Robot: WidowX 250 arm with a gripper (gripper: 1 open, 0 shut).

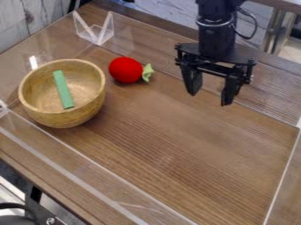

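Observation:
My black gripper (214, 74) hangs over the upper right of the wooden table, open, with no object visible between its fingers. To its left lies a red round object (126, 68) with a small green piece (147, 70) at its right side. A wooden bowl (90, 108) at the left holds a long pale green object (63, 89).
A clear plastic or wire holder (93, 26) stands at the back left. The middle and front right of the table (188, 167) are bare. A black part shows at the bottom left edge.

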